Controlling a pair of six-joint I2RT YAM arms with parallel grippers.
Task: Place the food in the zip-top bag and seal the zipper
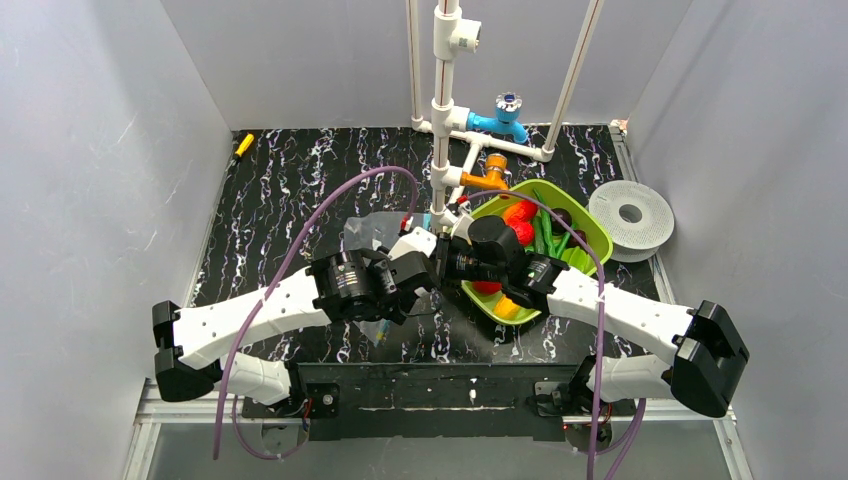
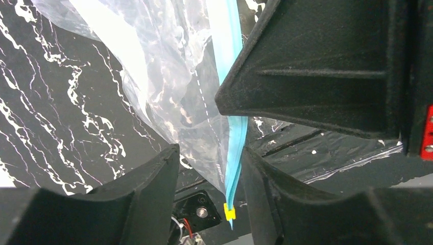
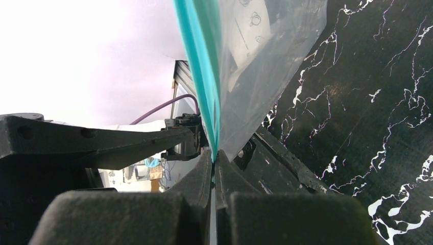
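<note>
The clear zip top bag (image 1: 372, 231) lies partly under my left arm in the top view, and no food shows in its visible part. Its blue zipper strip (image 2: 235, 148) runs lengthwise through the left wrist view to a yellow slider (image 2: 230, 211) at the end. My left gripper is open, its fingers on either side of the bag's edge, the strip close by the right finger. In the right wrist view, my right gripper is shut on the turquoise zipper edge (image 3: 204, 76). Both gripper tips are hard to make out from above.
A green basket (image 1: 603, 238) of toy vegetables stands right of the bag, partly beneath my right arm. White pipes with a blue tap (image 1: 497, 124) and an orange tap (image 1: 487, 180) rise behind. A white roll (image 1: 630, 215) lies far right. The table's left side is mostly clear.
</note>
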